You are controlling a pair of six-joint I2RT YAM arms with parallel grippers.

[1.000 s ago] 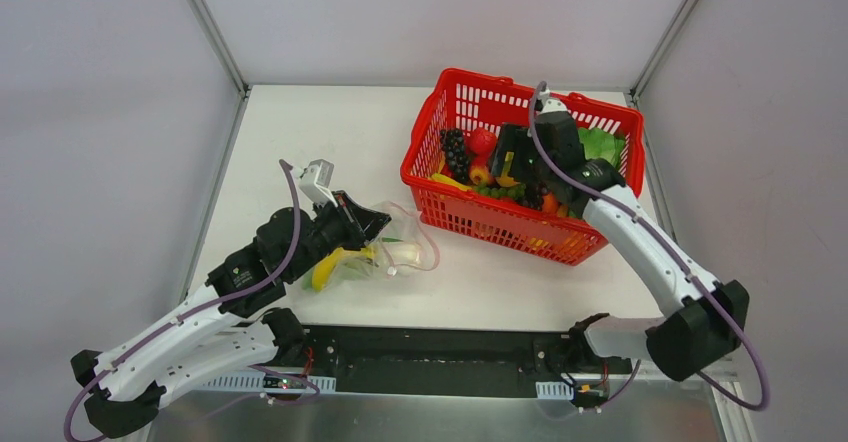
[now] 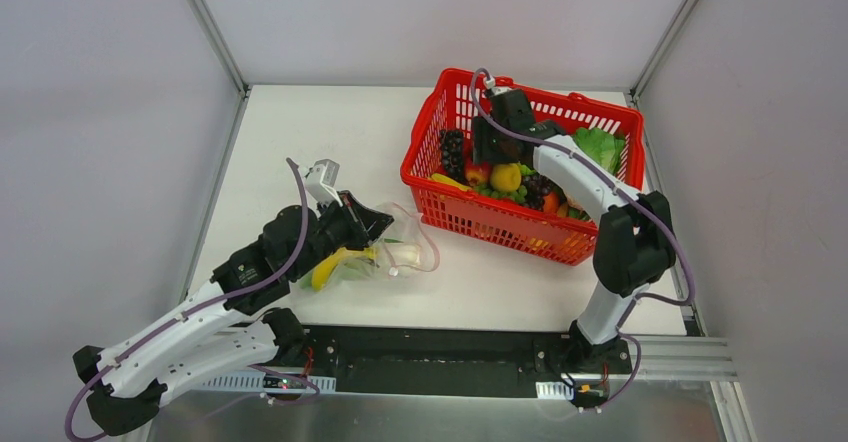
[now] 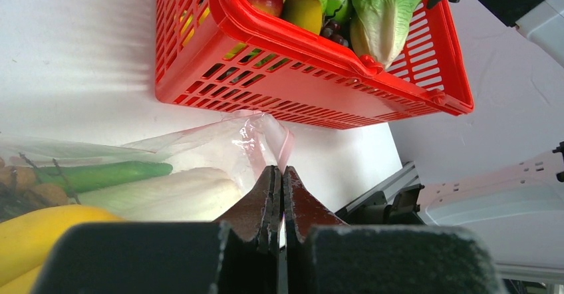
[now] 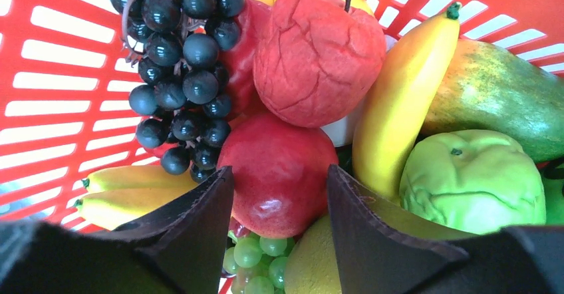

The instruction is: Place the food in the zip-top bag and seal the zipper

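The clear zip top bag [image 3: 179, 134] with a pinkish rim lies on the table, holding a banana [image 3: 40, 237], a green cucumber [image 3: 110, 174] and a pale long vegetable [image 3: 179, 197]. My left gripper is shut on the bag's rim [image 3: 282, 147], at its mouth. Over the red basket [image 2: 510, 227], my right gripper points down, part open. In the right wrist view, a dark red apple [image 4: 276, 151] shows between its fingers; whether they touch it I cannot tell. Above that apple lies a wrinkled red fruit [image 4: 319, 58].
Black grapes [image 4: 179, 61], a yellow banana [image 4: 406, 101], a green pepper-like vegetable [image 4: 472, 181] and green grapes [image 4: 249, 254] crowd round the right fingers. A lettuce [image 2: 600, 147] is at the basket's right end. The table [image 2: 320, 132] is clear at the back left.
The right gripper has moved left inside the basket, now covering the wrinkled red fruit in the top view. The left arm and bag have hardly moved.
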